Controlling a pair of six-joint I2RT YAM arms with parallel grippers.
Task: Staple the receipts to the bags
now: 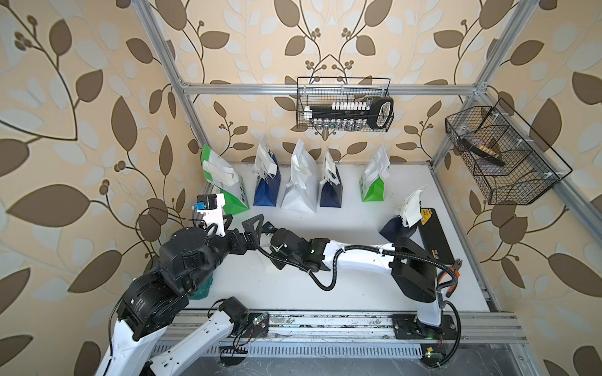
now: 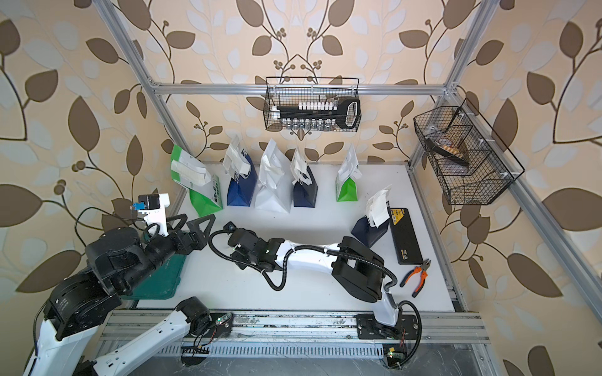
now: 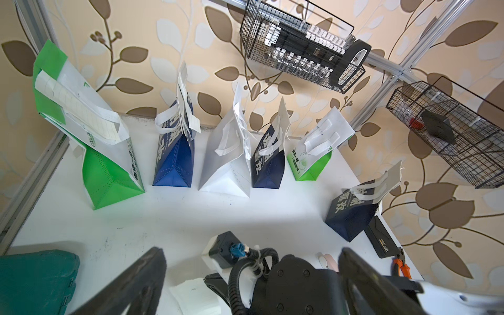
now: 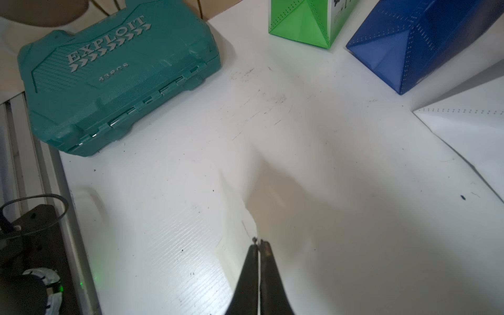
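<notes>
My right gripper is shut on a thin cream receipt [image 4: 237, 231], which stands up from the white table and casts a shadow. Part of that receipt [image 3: 194, 296] shows low in the left wrist view. My left gripper [image 2: 196, 220] is open and empty, left of the right one. Along the back stand a green-white bag [image 3: 113, 178], a blue bag [image 3: 174, 162], a white bag [image 3: 228, 168], a navy bag [image 3: 268, 167] and a smaller green-white bag [image 3: 317, 165]. Another navy bag [image 3: 350, 212] leans at the right. A cream paper strip [image 3: 84, 110] lies across the leftmost bag's upper front.
A teal case [image 4: 120, 68] sits at the table's left edge. On the right lie a black flat box [image 2: 406, 237] and orange pliers [image 2: 419, 279]. Wire baskets [image 1: 301, 103] hang at the back and right. Bare table lies before the bag row.
</notes>
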